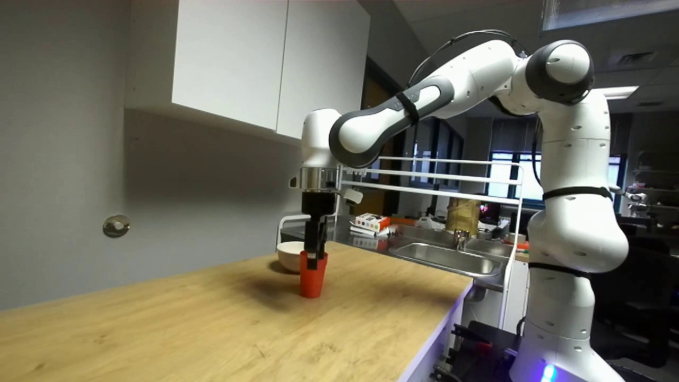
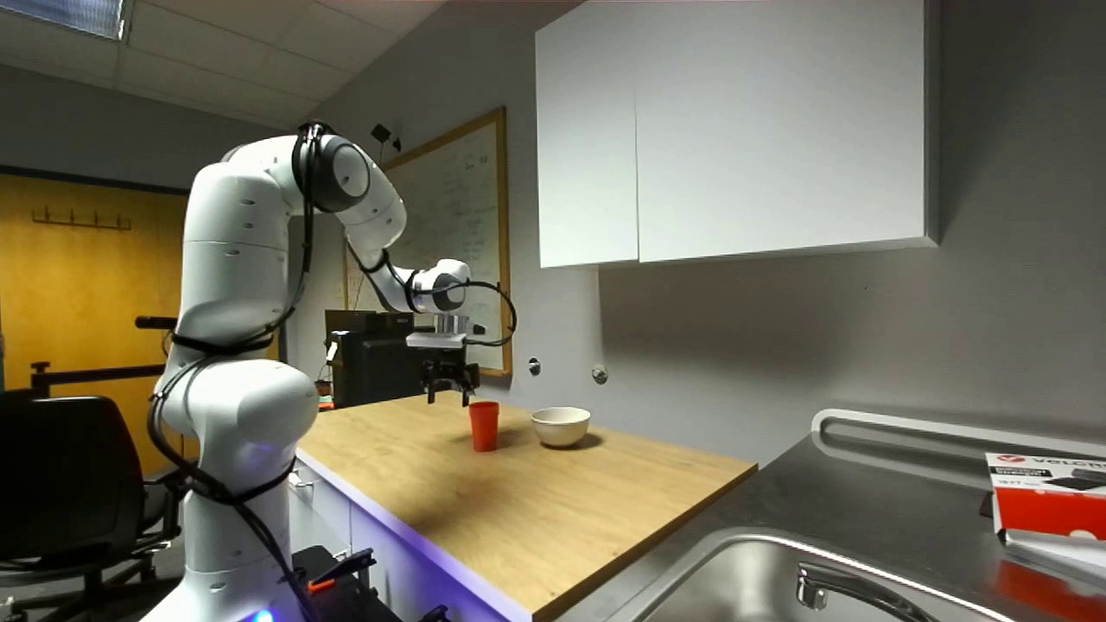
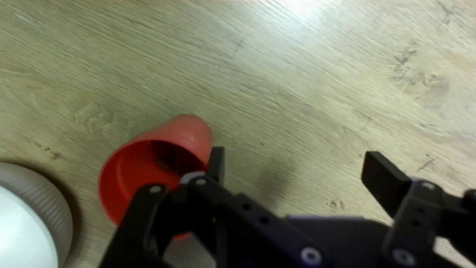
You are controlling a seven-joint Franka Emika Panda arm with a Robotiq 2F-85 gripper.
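A red cup (image 1: pixel 312 283) stands upright on the wooden table, beside a white bowl (image 2: pixel 561 425). My gripper is open, its fingers wide apart over bare wood in the wrist view. One of its fingers (image 3: pixel 216 164) overlaps the edge of the cup (image 3: pixel 185 129) there; whether it touches cannot be told. In the second exterior view, the gripper (image 2: pixel 448 400) points down slightly left of the cup, with its tips near rim height. Seen from the first exterior view, the gripper (image 1: pixel 312 262) covers part of the cup's front.
White wall cabinets (image 1: pixel 254 63) hang above the table's back side. A sink (image 1: pixel 445 257) and a white rack (image 1: pixel 439 188) lie past the table's end. Much of the tabletop (image 1: pixel 191 324) is clear.
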